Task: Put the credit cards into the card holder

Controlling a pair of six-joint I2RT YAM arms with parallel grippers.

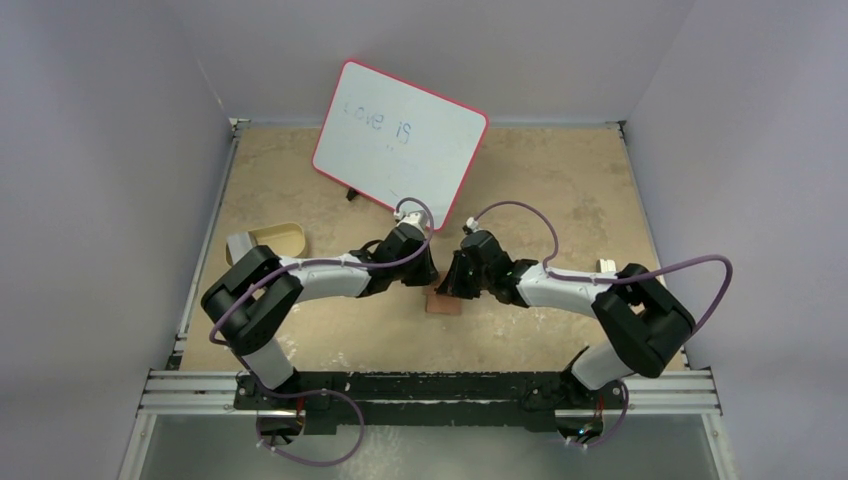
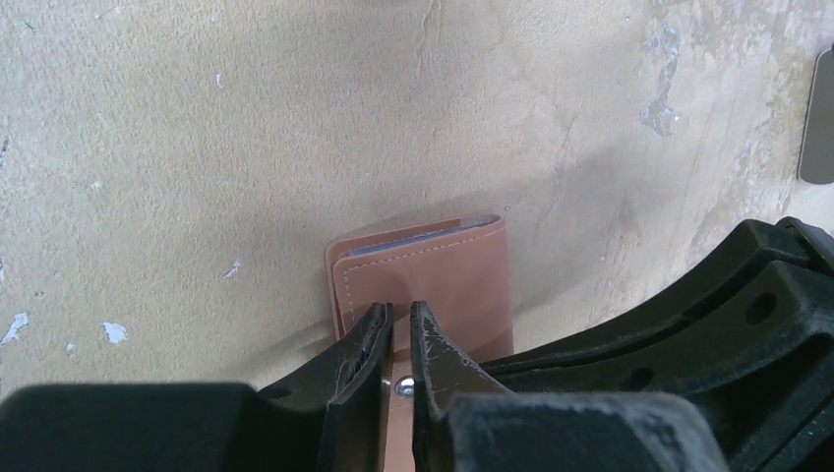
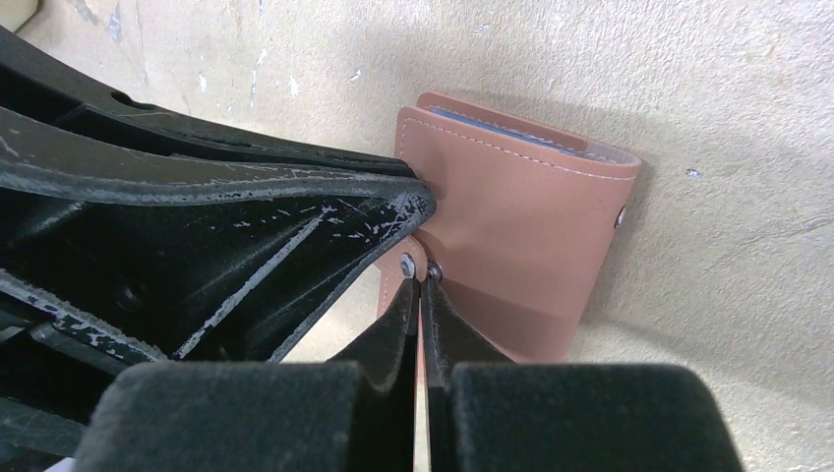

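Note:
The brown leather card holder [image 1: 443, 304] lies on the table between both arms, partly covered by the grippers. A thin blue edge [image 3: 511, 132] shows inside its stitched pocket, probably a card. My left gripper is slightly open over the holder [image 2: 433, 285]; brown leather and a metal snap [image 2: 405, 387] show in its narrow gap. At the holder's strap [image 3: 415, 258], my right gripper is shut. Its tips meet right by the strap's snap; whether they pinch the leather is hard to tell. No loose credit card can be made out.
Behind the arms stands a whiteboard [image 1: 400, 140] with a red rim. A tan tray [image 1: 292, 241] with a grey item [image 1: 240, 246] beside it is at the left. A small white object [image 1: 607, 266] lies far right. The table in front of the holder is clear.

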